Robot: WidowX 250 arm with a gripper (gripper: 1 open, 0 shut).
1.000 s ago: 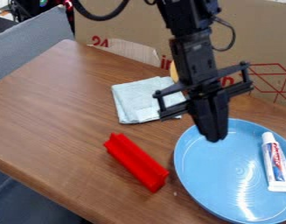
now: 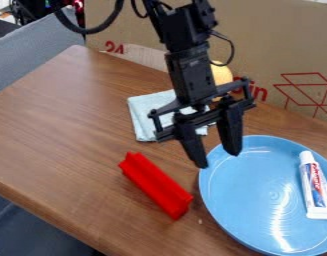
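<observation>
My black gripper (image 2: 215,151) hangs open above the left part of the blue plate (image 2: 263,213), its fingers apart with nothing seen between them. A red elongated object (image 2: 156,185) lies on the wooden table just left of the plate. A white toothpaste tube (image 2: 315,185) rests on the plate's right side. A pale folded cloth (image 2: 147,115) lies behind the gripper, partly hidden by it. A yellow object (image 2: 222,73) shows behind the arm.
A cardboard box (image 2: 295,60) stands along the back. The wooden table (image 2: 52,120) is clear on the left. A grey surface (image 2: 19,55) lies beyond its left edge.
The gripper has shifted left a little from over the plate, and its fingers now show spread apart. The objects on the table have not moved.
</observation>
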